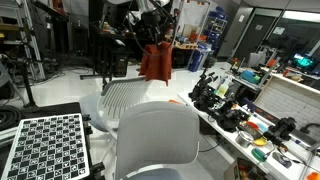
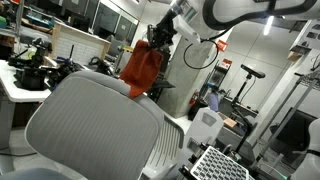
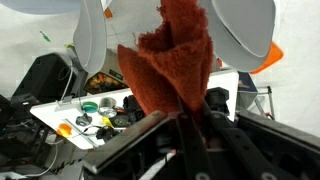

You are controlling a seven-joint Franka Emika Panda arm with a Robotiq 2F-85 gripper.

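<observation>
A red cloth hangs in folds from my gripper, above and just behind a pale chair back as seen in exterior view 1. From the other side, the cloth dangles below the gripper, its lower tip near the top edge of a grey chair back; whether they touch I cannot tell. Bunched cloth fills the middle of the wrist view and runs into the gripper, which is shut on it. The cloth partly hides the fingertips.
A second grey chair stands nearer the camera. Beyond the chairs, a white table carries tools and several dark items. A checkered board lies at the lower left. The wrist view shows an orange object beside a chair.
</observation>
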